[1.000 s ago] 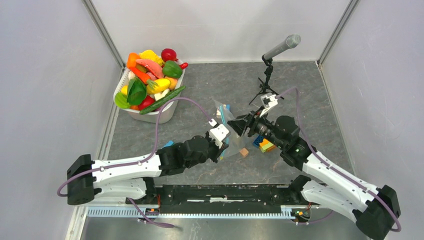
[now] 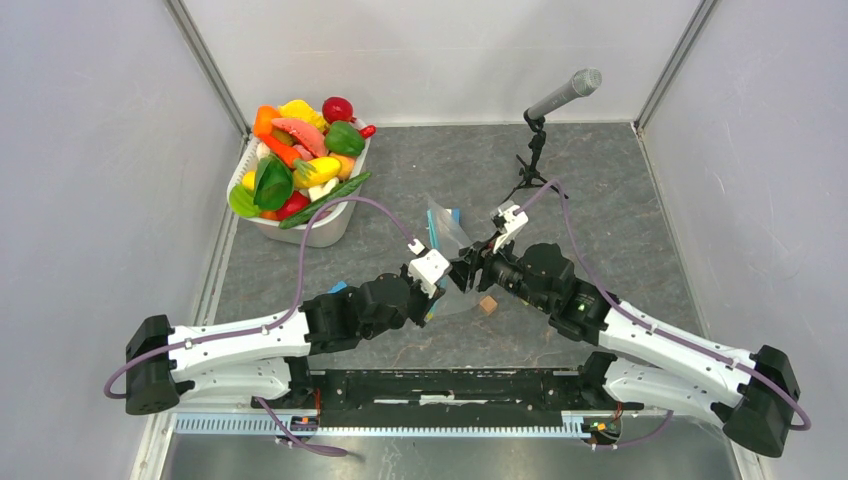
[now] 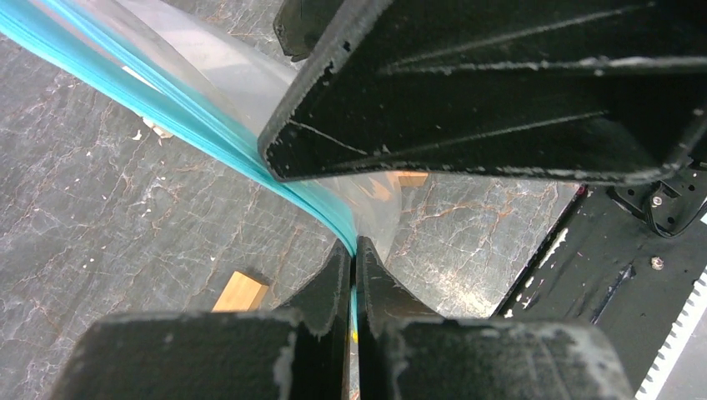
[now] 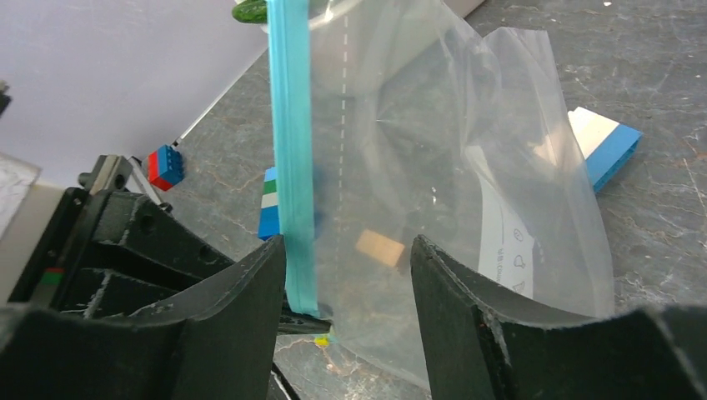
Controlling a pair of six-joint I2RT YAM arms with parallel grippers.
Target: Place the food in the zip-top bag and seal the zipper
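The clear zip top bag (image 2: 450,232) stands raised between my two grippers, its blue zipper strip (image 4: 293,150) running upright in the right wrist view. Low on that strip, my left gripper is shut on the zipper's near end. My right gripper is part open, with one finger (image 4: 265,271) close beside the strip and the other over the clear film. Whether the film passes between those fingers or lies behind them cannot be told. No food shows inside the bag. Toy vegetables and fruit, such as a green pepper (image 2: 344,139), fill the white basket (image 2: 325,234).
Loose toy blocks lie around the bag: a wooden one (image 2: 488,304), a blue-and-white one (image 4: 607,146) and a red-and-blue one (image 4: 166,167). A microphone on a stand (image 2: 538,150) occupies the back right. Between basket and stand the back floor is clear.
My right gripper has moved left and toward my left gripper along the bag. The left gripper has shifted slightly left with the zipper end, and the bag's upper part has swayed.
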